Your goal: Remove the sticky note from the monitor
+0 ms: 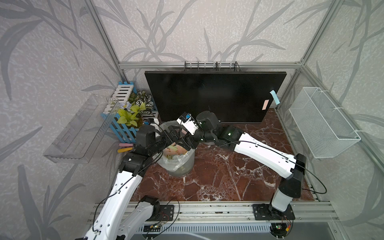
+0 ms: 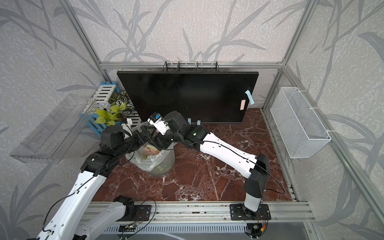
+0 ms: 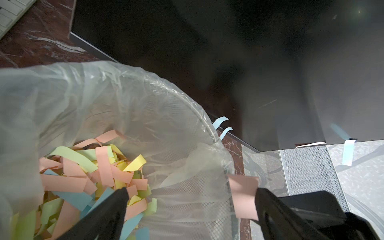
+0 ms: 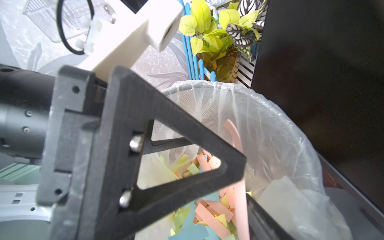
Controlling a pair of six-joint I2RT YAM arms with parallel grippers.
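The black monitor (image 1: 212, 96) bears a blue sticky note (image 1: 274, 97) and a pink one (image 1: 265, 104) near its right edge. Two small blue notes (image 2: 189, 120) hang at its lower edge. Over the lined bin, my left gripper is open, and my right gripper (image 1: 188, 140) is open close beside it. A loose pink note clings by the right gripper's right finger; in the right wrist view this pink note (image 4: 241, 208) hangs between the two grippers.
The bin (image 1: 180, 167), with a clear plastic liner, contains several coloured paper strips (image 3: 106, 166). A plant box (image 1: 128, 116) stands left, a clear basket (image 1: 82, 128) hangs beyond it, and a white mesh basket (image 1: 326, 124) is at right. The right part of the marble table (image 1: 236, 176) is clear.
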